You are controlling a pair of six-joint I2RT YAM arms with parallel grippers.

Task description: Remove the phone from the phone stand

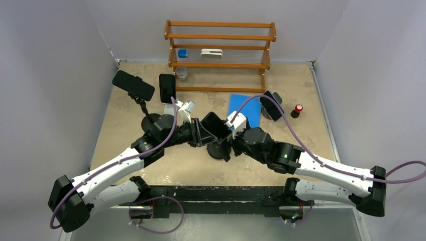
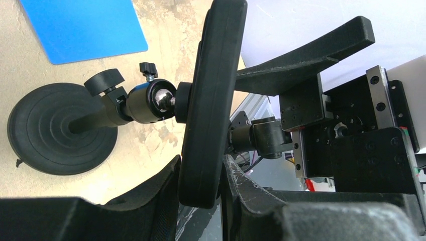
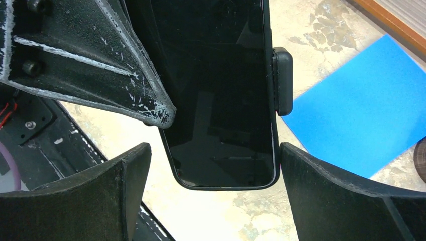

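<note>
A black phone (image 1: 213, 124) sits in a stand at the table's middle; its round base (image 2: 50, 145) and ball-joint mount (image 2: 143, 100) show in the left wrist view. My left gripper is shut on the phone's edge. My right gripper is open, its fingers on either side of the phone's end, one close against the edge at right. A side clamp (image 3: 283, 80) of the stand shows at the phone's edge.
A blue mat (image 1: 243, 104) lies behind the centre stand. Other phones on stands (image 1: 133, 85) (image 1: 271, 105) are at left and right, another phone (image 1: 167, 88) at back left. A red-capped bottle (image 1: 296, 111) stands right. A wooden rack (image 1: 218, 65) is at the back.
</note>
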